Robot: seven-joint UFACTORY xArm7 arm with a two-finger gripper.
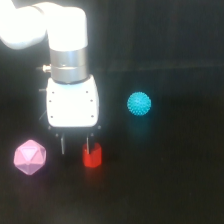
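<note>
My white gripper reaches down on the left side of the view, its two thin dark fingers apart and nothing visible between them. A small red object, shaped like a short cylinder or block, lies on the dark surface by the right fingertip. That finger overlaps its upper left part in this view; whether they touch I cannot tell. To the left of the fingers lies a pink faceted ball. Farther back and to the right is a bright blue, bumpy ball, well apart from the gripper.
The surface is very dark, with its edges hard to make out. Free room extends across the right side and the front. The white arm comes in from the upper left.
</note>
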